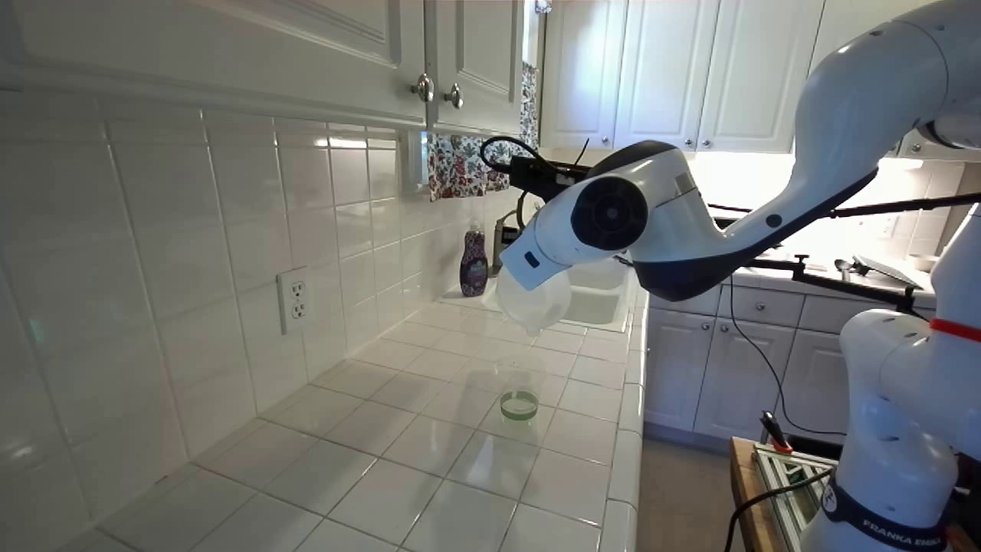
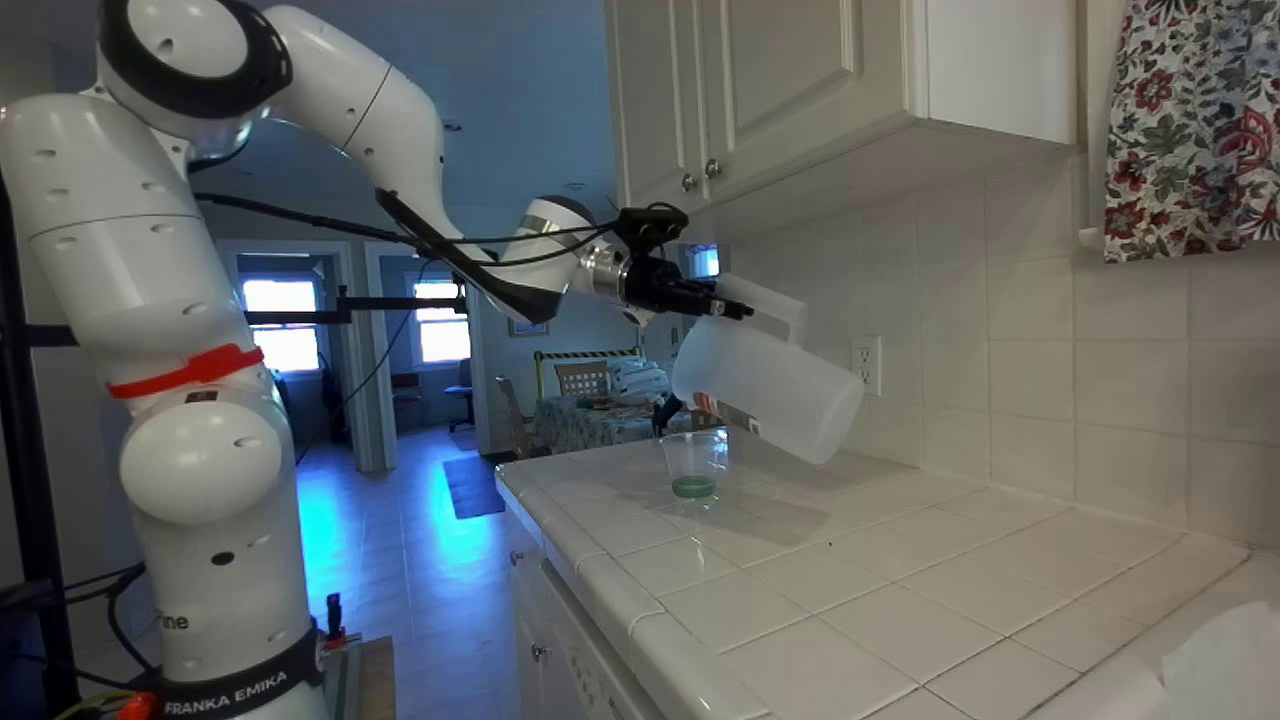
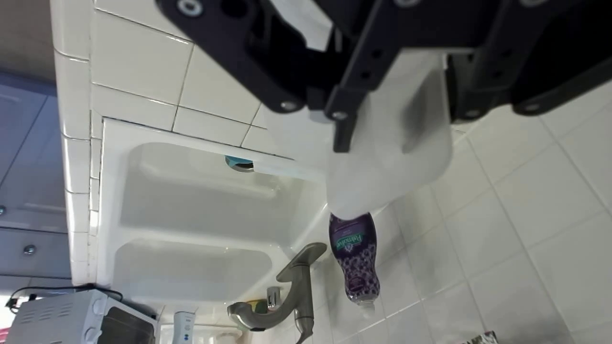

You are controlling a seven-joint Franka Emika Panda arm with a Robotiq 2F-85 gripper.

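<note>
A translucent white pitcher (image 2: pixel 774 386) hangs tipped above the tiled counter. My gripper (image 2: pixel 737 308) is shut on its handle (image 2: pixel 768 302). In exterior view 1, the pitcher's spout end (image 1: pixel 534 313) points down above a clear cup (image 1: pixel 520 405). A shallow layer of green shows at the cup's bottom. Exterior view 2 has the cup (image 2: pixel 696 462) upright below the pitcher's left end. In the wrist view, blurred white plastic (image 3: pixel 384 166) sits around my dark fingers (image 3: pixel 344 129); the cup does not show there. I cannot make out any stream between pitcher and cup.
A purple soap bottle (image 1: pixel 474 265) stands by the wall near the white sink (image 3: pixel 195 189) and faucet (image 3: pixel 298 292). Cabinets (image 2: pixel 768 72) overhang the counter (image 2: pixel 864 600). Wide bare tile surrounds the cup.
</note>
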